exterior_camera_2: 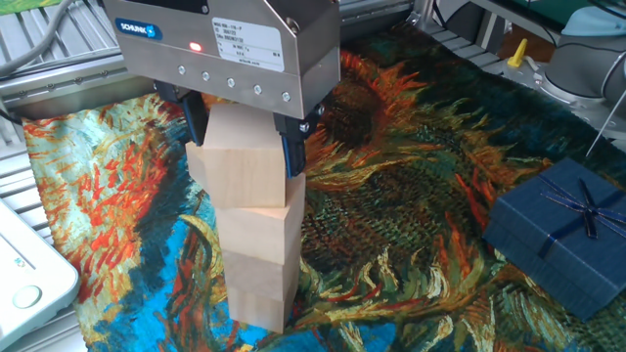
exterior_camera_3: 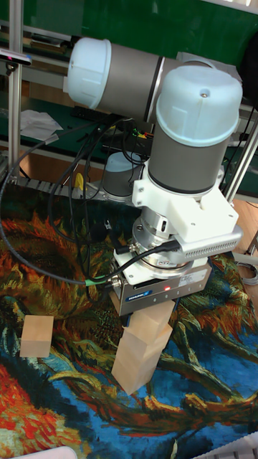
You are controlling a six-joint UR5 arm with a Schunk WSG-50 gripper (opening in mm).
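A tower of several pale wooden blocks (exterior_camera_2: 256,235) stands on the patterned cloth, its blocks turned at slightly different angles. My gripper (exterior_camera_2: 245,137) points down over it, with one finger on each side of the top block (exterior_camera_2: 245,178). The right finger (exterior_camera_2: 294,152) overlaps that block's edge in exterior view 2; whether both pads press on it cannot be told. In exterior view 3 the gripper body (exterior_camera_3: 164,289) hides the fingers and part of the top block (exterior_camera_3: 153,315). The top block appears to rest on the tower.
A single wooden block (exterior_camera_3: 36,336) lies on the cloth apart from the tower. A dark blue gift box (exterior_camera_2: 562,235) with a ribbon sits to the right in exterior view 2. A white device (exterior_camera_2: 34,269) stands at the left edge. Open cloth lies between tower and box.
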